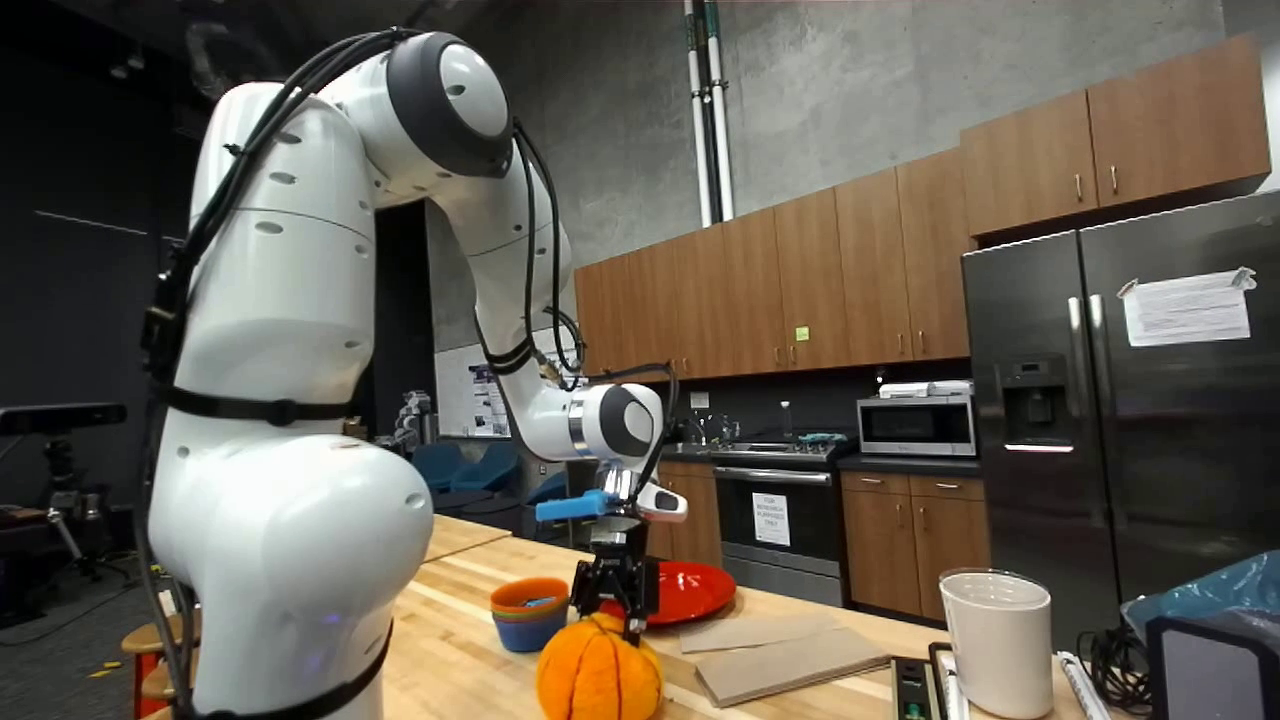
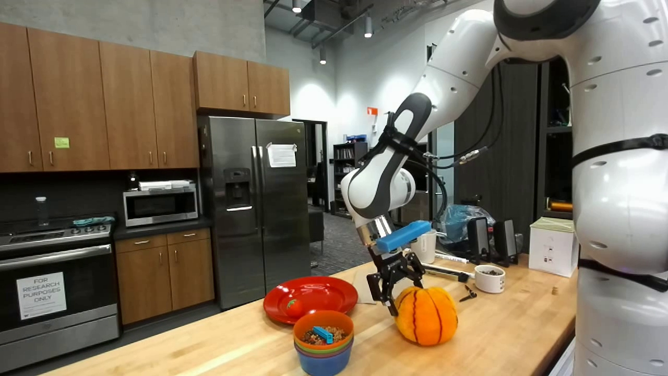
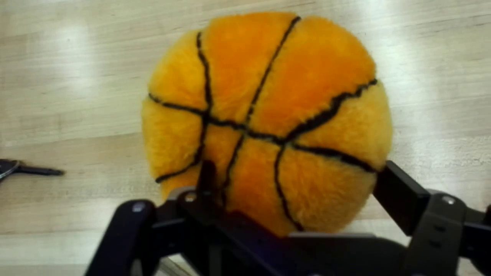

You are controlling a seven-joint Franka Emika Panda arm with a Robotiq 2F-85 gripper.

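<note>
A plush orange basketball [image 1: 600, 668] with dark seams rests on the wooden table; it nearly fills the upper wrist view as a plush ball [image 3: 269, 110]. My gripper [image 2: 405, 295] stands low against the ball's side, fingers spread wide. In the wrist view one dark finger [image 3: 208, 179] overlaps the ball's lower left, and the other finger [image 3: 401, 197] sits at its lower right edge. Part of the ball lies between them, and the fingers are not closed on it. Whether both pads touch the plush cannot be told.
Stacked bowls [image 2: 323, 357] and a red plate [image 2: 346, 285] holding a small red item [image 2: 294, 307] stand nearby. Flat cardboard [image 1: 801, 667], a white mug [image 1: 998, 642], a small white cup [image 2: 489, 282] and keys [image 3: 32, 169] also lie around. Bare tabletop shows in front of the ball.
</note>
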